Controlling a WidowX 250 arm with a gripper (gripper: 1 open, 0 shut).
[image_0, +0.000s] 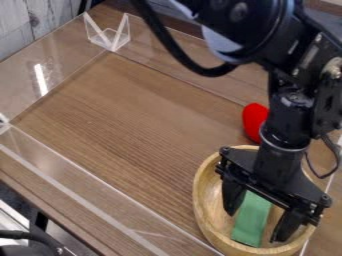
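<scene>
My black gripper reaches down from the top right into a tan wooden bowl at the bottom right, its fingers spread on either side over a green rectangular block lying in the bowl. Whether the fingers touch the block is unclear. A red object rests behind the bowl, partly hidden by the arm.
The wooden table is mostly bare to the left. A small clear V-shaped plastic piece is at the back left, and pale edges run along the table's left side.
</scene>
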